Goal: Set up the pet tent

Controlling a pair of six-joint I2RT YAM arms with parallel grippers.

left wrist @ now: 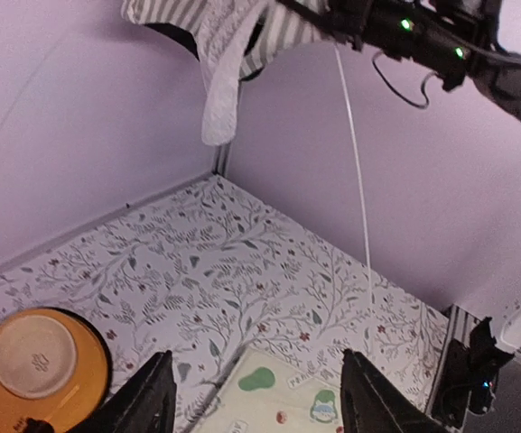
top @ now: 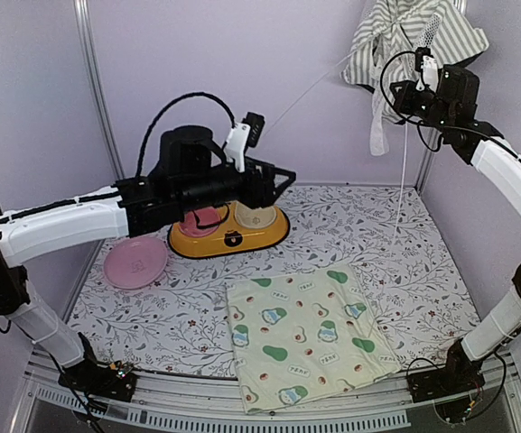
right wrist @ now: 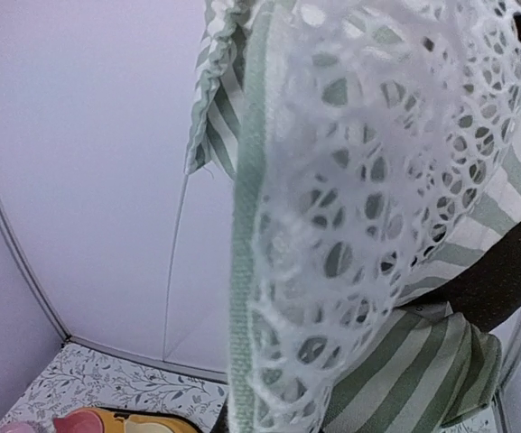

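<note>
High at the back right, the striped fabric tent [top: 379,59] with white mesh [right wrist: 350,180] hangs in my right gripper [top: 414,95], which is shut on it; thin pale poles and a white strap dangle below. My left gripper [top: 269,183] is raised over the back middle, part open, with nothing between its fingers; in the left wrist view it faces the tent from a distance. The printed mat [top: 305,338] lies flat at the front middle of the table.
A yellow feeder [top: 231,244] with bowls stands at the back left, beside a pink plate [top: 135,262]. The right side of the table [top: 423,271] is clear. Pale walls enclose three sides.
</note>
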